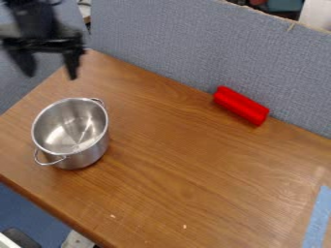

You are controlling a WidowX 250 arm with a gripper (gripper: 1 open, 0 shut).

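My gripper (48, 60) is at the upper left, raised above the back left of the table, blurred, with its fingers apart and nothing visible between them. Below it, a steel pot (72, 133) with two wire handles stands near the table's left edge; its interior looks empty. A long red block (241, 105) lies on its side at the back right, against the grey padded wall.
The wooden table (195, 184) is clear across its middle and front. Grey padded walls (168, 48) border the back and left. A light blue strip (316, 218) lies at the right edge.
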